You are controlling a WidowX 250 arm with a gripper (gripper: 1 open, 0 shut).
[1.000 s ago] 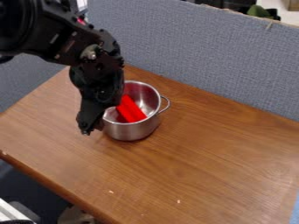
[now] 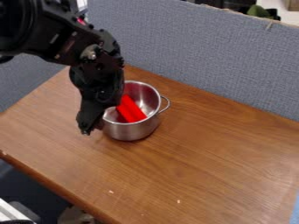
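Note:
A steel pot (image 2: pixel 135 129) with a wire handle stands on the wooden table near its back left. Inside it lies a red object (image 2: pixel 132 109), tilted against the pot's wall. The black gripper (image 2: pixel 93 118) points down at the pot's left rim, its lower fingers in front of and beside the pot; whether anything is between them is hard to see, as the dark parts overlap.
The bare wooden table (image 2: pixel 211 166) stretches free to the right and front. A grey padded wall (image 2: pixel 198 52) runs along the back. The table's left front edge drops to dark clutter below.

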